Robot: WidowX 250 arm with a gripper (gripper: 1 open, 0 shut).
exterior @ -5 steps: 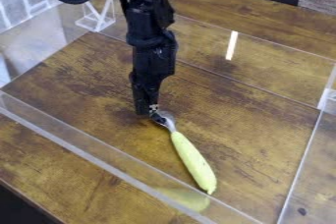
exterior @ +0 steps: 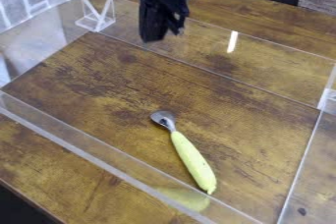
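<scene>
A utensil with a metal head and a pale yellow-green handle (exterior: 194, 160) lies diagonally on the wooden floor of a clear-walled tray, right of centre toward the front. The black gripper (exterior: 159, 23) hangs at the top of the view, high above and behind the utensil, apart from it and partly cropped by the frame. It is dark and blurred, so its fingers are hard to make out; nothing shows held in it.
Clear walls (exterior: 83, 145) enclose the work area on the wooden table (exterior: 45, 182). A white bracket (exterior: 96, 17) stands at the back left corner, beside white railings. The tray's floor around the utensil is clear.
The gripper has risen sharply from just at the utensil's metal head to the top of the view. The utensil lies where it was.
</scene>
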